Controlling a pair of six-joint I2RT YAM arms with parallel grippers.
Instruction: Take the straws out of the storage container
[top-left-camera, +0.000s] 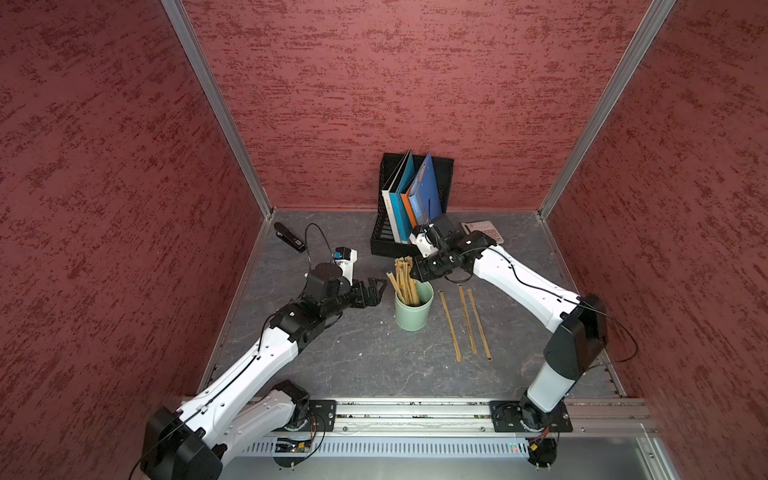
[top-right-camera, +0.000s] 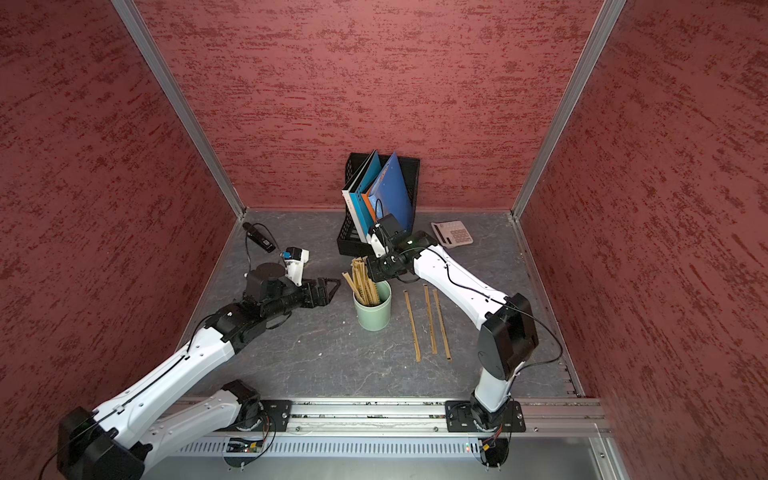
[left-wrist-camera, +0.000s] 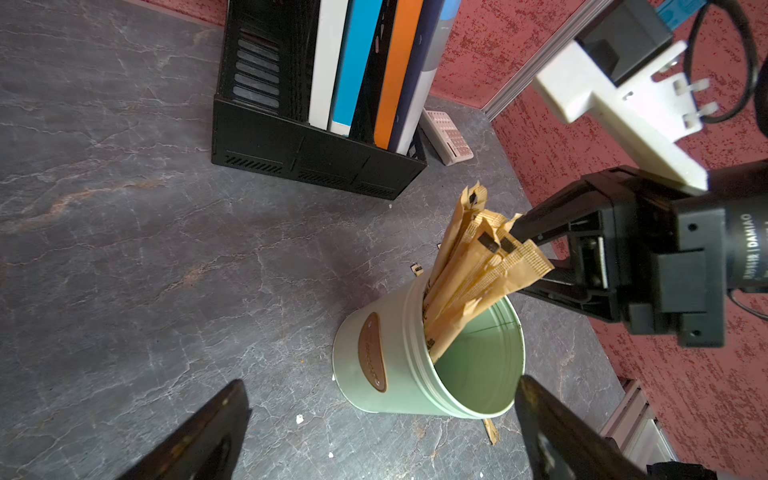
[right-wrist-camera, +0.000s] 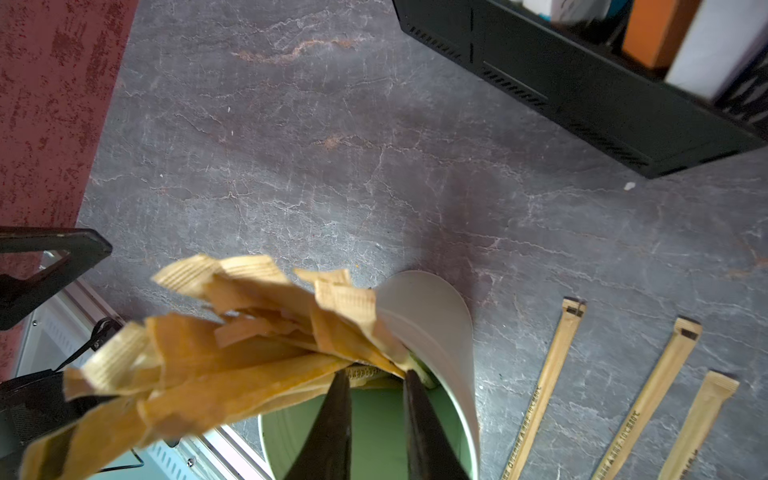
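Note:
A pale green container (top-left-camera: 412, 317) stands mid-table, holding a bundle of paper-wrapped straws (left-wrist-camera: 472, 272) that lean to its left side. Three single straws (right-wrist-camera: 548, 376) lie apart on the table to its right. My right gripper is shut at the mouth of the container, among the straws' upper ends; whether a straw is between its fingertips is hard to tell. My left gripper (top-left-camera: 376, 293) stands open just left of the container, with nothing between its fingers.
A black file rack (top-left-camera: 384, 248) with folders stands behind the container. A calculator (top-right-camera: 452, 233) lies at the back right, a dark handheld object (top-left-camera: 289, 238) at the back left. The front left of the table is clear.

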